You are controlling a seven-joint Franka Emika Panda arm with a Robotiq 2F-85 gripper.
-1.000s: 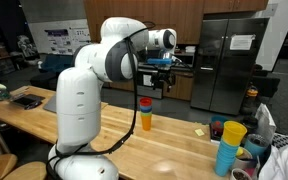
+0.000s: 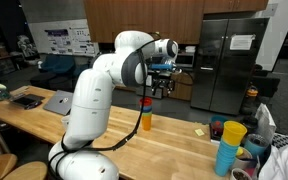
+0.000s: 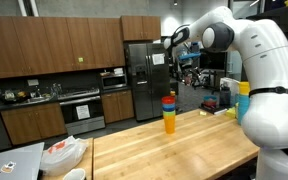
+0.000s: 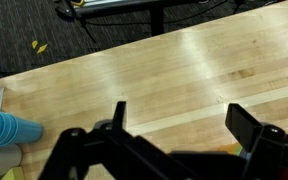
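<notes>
A stack of colored cups stands upright on the wooden table, with a red cup (image 2: 146, 102) on top, blue below it and a yellow-orange cup (image 3: 169, 124) at the bottom. High above the table, my gripper is open, its dark fingers (image 4: 110, 130) spread wide with nothing between them. In the wrist view, a bit of orange and blue from the stack peeks out at the lower right, mostly hidden behind the gripper.
Nested blue cups (image 2: 226, 155) and a yellow cup (image 2: 234, 132) stand on the table's right side, near bins and a white bag (image 2: 286, 160). Blue cups (image 4: 14, 128) also show at the wrist view's left edge. Mid-table is bare wood.
The arm's upper links have shifted slightly in exterior view 1, leaning a little more to the right. The cup stack has stayed where it was.
</notes>
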